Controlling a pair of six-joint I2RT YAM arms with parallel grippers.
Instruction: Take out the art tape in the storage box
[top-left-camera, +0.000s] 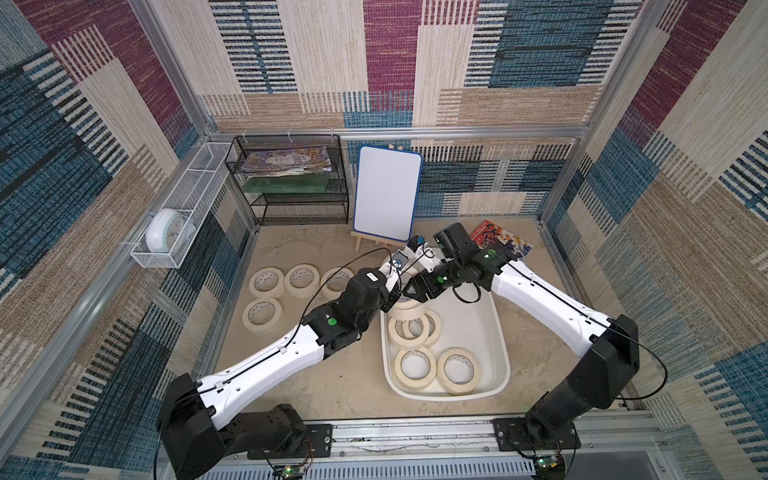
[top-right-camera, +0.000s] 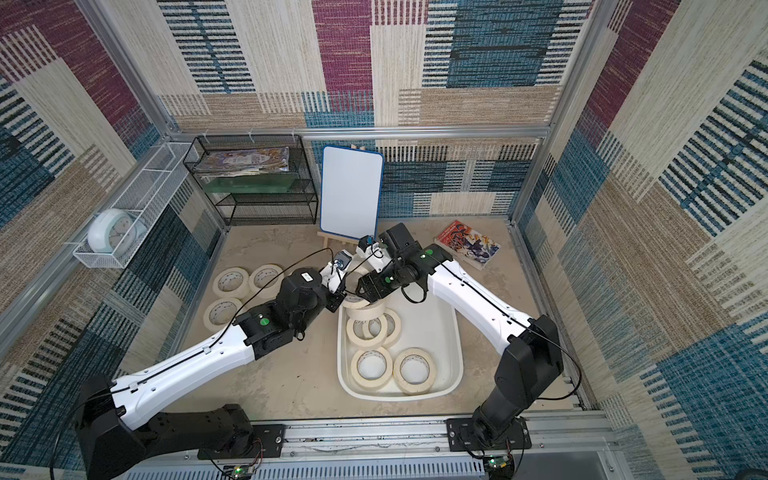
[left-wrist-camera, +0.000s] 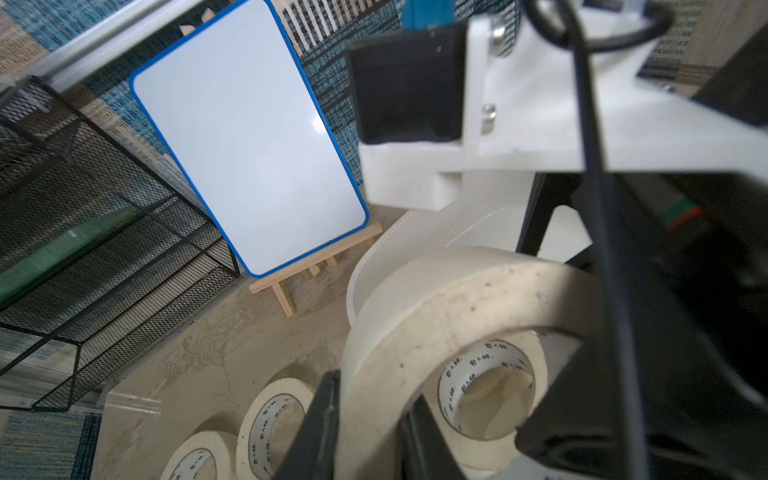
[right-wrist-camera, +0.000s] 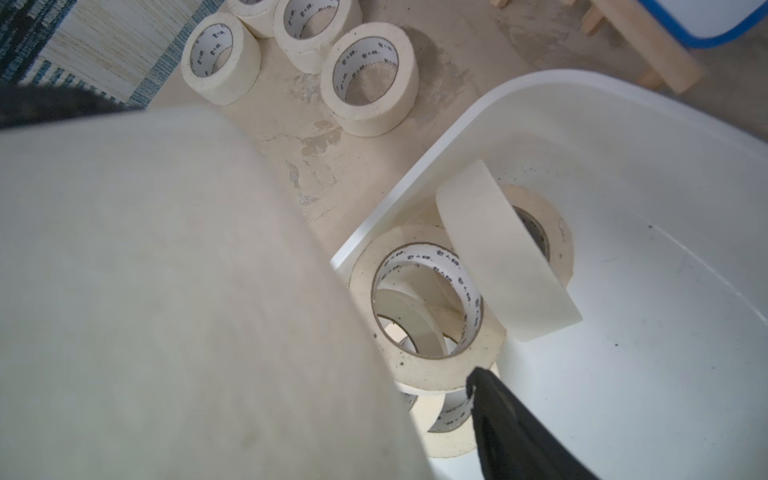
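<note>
A roll of art tape (left-wrist-camera: 472, 320) hangs at the box's far left corner, its rim between the fingers of my left gripper, which is shut on it. My right gripper (top-right-camera: 364, 289) is close beside it at the roll's other side. In the right wrist view a blurred pale surface (right-wrist-camera: 184, 304) fills the left and hides one right finger; the other finger (right-wrist-camera: 512, 432) shows apart from it, so the right gripper looks open. Below, the white storage box (top-left-camera: 484, 320) holds several more rolls, among them one roll (right-wrist-camera: 432, 372) under the right finger and another leaning on edge (right-wrist-camera: 508, 256).
Several tape rolls (top-left-camera: 266, 281) lie on the table left of the box. A whiteboard (top-left-camera: 387, 192) on an easel stands behind, a wire rack (top-left-camera: 288, 209) at the back left, and a magazine (top-left-camera: 502, 238) at the back right. The right side of the box floor is bare.
</note>
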